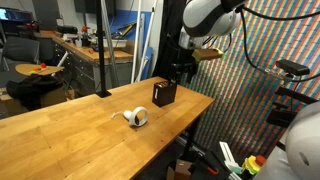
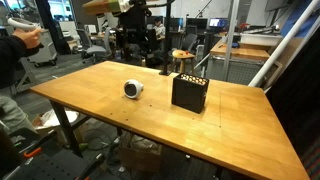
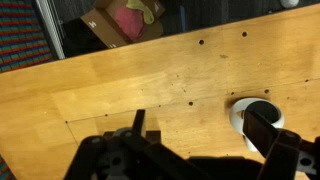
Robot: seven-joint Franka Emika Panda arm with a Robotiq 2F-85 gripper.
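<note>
My gripper is open above the wooden table [image 1: 70, 135], its two dark fingers set well apart in the wrist view with nothing held between them. A white cup-like object [image 2: 133, 89] with a dark opening lies on the table; in the wrist view this white object [image 3: 238, 112] is at the lower right, partly covered by a finger. A black box [image 2: 190, 92] with a grid-like top stands apart from it. From the other side, the white object [image 1: 138, 116] lies farther away than the black box [image 1: 165, 93], and the gripper [image 1: 179, 75] hangs above the table.
Below the table edge in the wrist view, an open cardboard box [image 3: 112, 30] with a pink item sits on the floor. A dark post [image 1: 103, 75] stands by the table's far edge. Much of the tabletop is bare.
</note>
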